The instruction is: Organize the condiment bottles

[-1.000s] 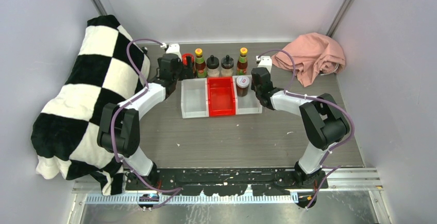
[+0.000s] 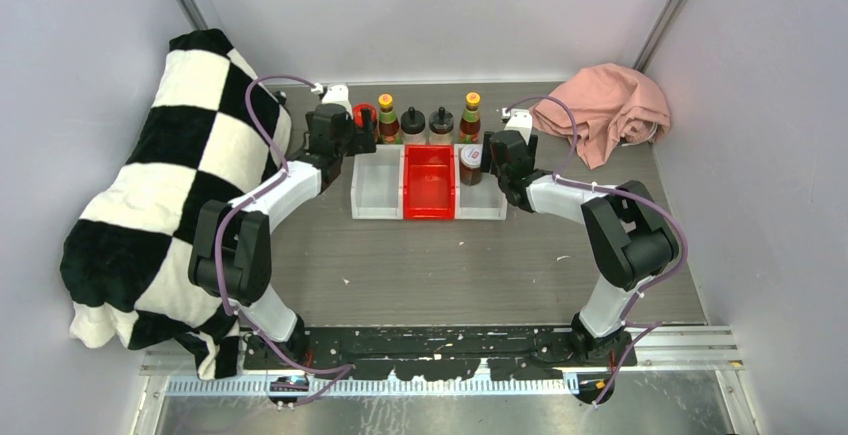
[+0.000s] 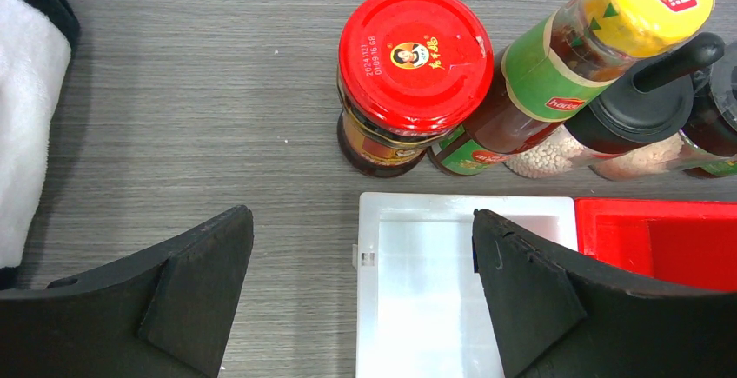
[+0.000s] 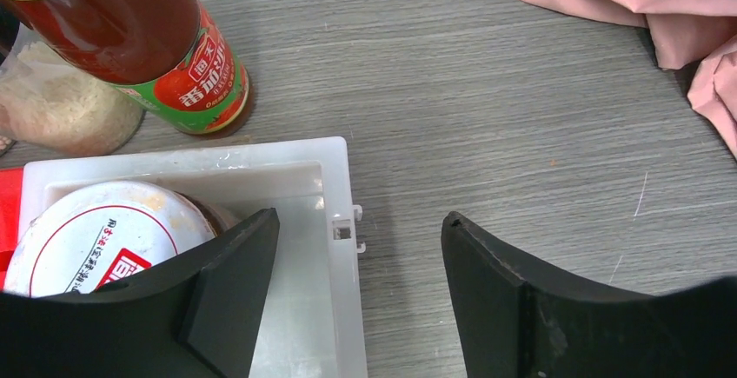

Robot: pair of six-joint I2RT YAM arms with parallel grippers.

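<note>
A white-lidded jar (image 4: 109,230) sits in the right white compartment (image 2: 482,203) of the tray; the red middle compartment (image 2: 428,183) and left white one (image 2: 376,187) are empty. Behind stand a red-lidded jar (image 3: 413,56), two yellow-capped sauce bottles (image 2: 389,125) (image 2: 470,125) and two black-lidded shakers (image 2: 414,127) (image 2: 441,127). My left gripper is open above the tray's left back corner, nothing between its fingers. My right gripper is open over the tray's right wall, beside the white-lidded jar, its fingers holding nothing.
A checkered plush cloth (image 2: 165,185) fills the left side. A pink cloth (image 2: 600,110) lies at the back right. The table front of the tray (image 2: 430,265) is clear.
The tray has shifted slightly toward the back, closer to the bottles. My right gripper has moved slightly; the left looks unchanged.
</note>
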